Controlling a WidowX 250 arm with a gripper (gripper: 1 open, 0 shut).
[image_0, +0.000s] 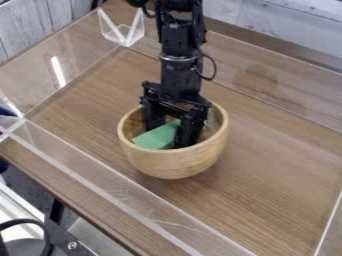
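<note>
A light wooden bowl (171, 160) sits on the wooden table, and inside it lies a green object (158, 134). My black gripper (174, 120) reaches down from the top into the bowl, its lower parts over and around the green object. The fingertips are dark and partly hidden by the bowl's rim, so whether they touch the green object is unclear.
The wooden table (267, 180) is clear to the right and left of the bowl. Clear plastic pieces lie at the back left, and a black cable shows at the lower left beyond the table's edge.
</note>
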